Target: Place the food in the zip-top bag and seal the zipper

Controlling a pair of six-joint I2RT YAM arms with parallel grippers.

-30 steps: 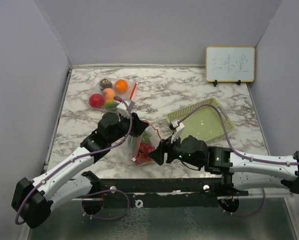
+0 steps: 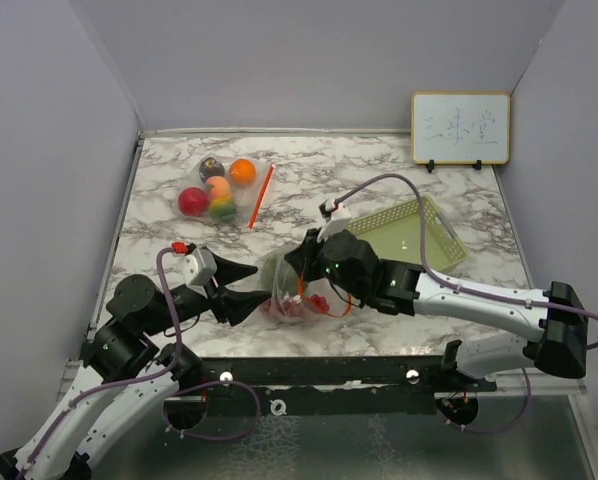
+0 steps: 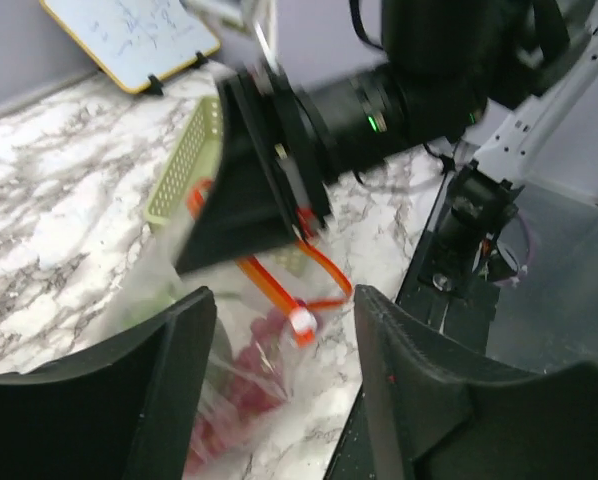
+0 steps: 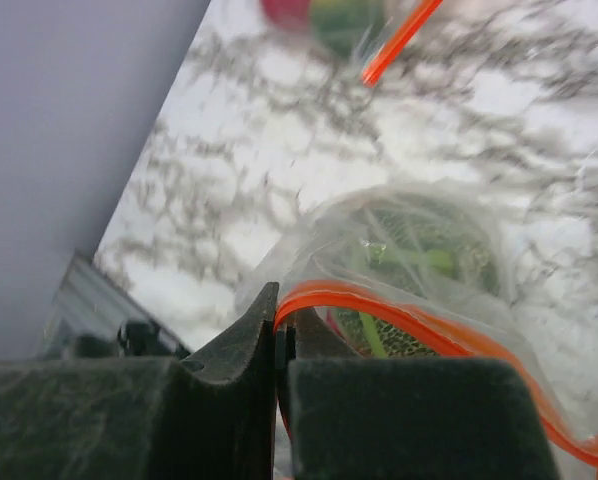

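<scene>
Near the table's front edge lies a clear zip top bag (image 2: 287,306) with an orange zipper strip; red and green food (image 3: 249,390) shows through its film. My right gripper is shut on the orange zipper strip (image 4: 399,318), which bends between its fingertips and runs off to the right. To the left of the bag, my left gripper (image 2: 263,283) stands open with its fingertips close to the film. In the left wrist view, nothing is clamped between its fingers; the bag and the right gripper are beyond them. The right gripper partly hides the bag's mouth from above.
Another clear bag with several fruits (image 2: 219,188) and an orange strip (image 2: 261,195) lies at the back left. A green basket (image 2: 389,235), its visible floor bare, stands right of centre behind the right arm. A whiteboard (image 2: 461,128) is at the back right. The back middle of the table is clear.
The left gripper was at the bag's far edge a second ago; it has let go, swung left and come forward, and its fingers have spread. The right gripper has moved left and back along the bag.
</scene>
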